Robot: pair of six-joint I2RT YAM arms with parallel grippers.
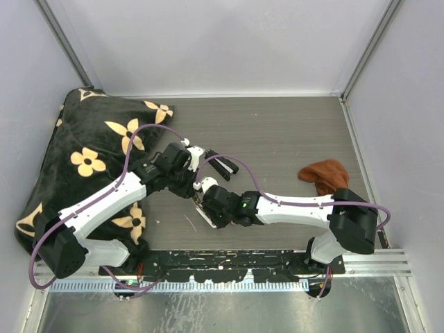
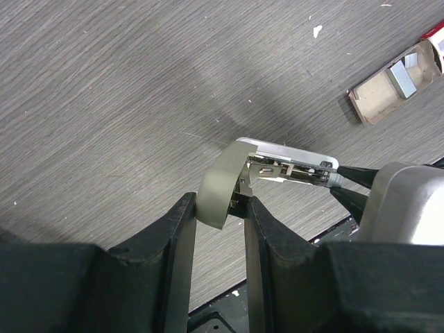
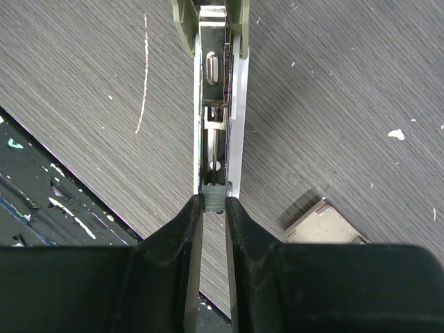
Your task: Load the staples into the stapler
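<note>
The stapler is held above the table with its long metal channel (image 3: 214,139) exposed, a silvery base (image 3: 238,118) beneath it. Its olive-green cover (image 2: 223,182) is swung up at one end. My left gripper is shut on that cover. At the channel's opposite end, a short grey strip of staples (image 3: 215,197) sits between the tips of my right gripper, which is shut on it. The strip lines up with the channel's open end; whether any of it is inside is hard to tell. From above, the arms mostly hide the stapler (image 1: 206,216).
An open staple box (image 2: 378,100) with a grey-blue block inside lies near the stapler. Two dark bars (image 1: 223,166) rest behind the grippers. A brown cloth (image 1: 325,175) is at the right, a flowered dark cloth (image 1: 87,187) at the left. The back right of the table is clear.
</note>
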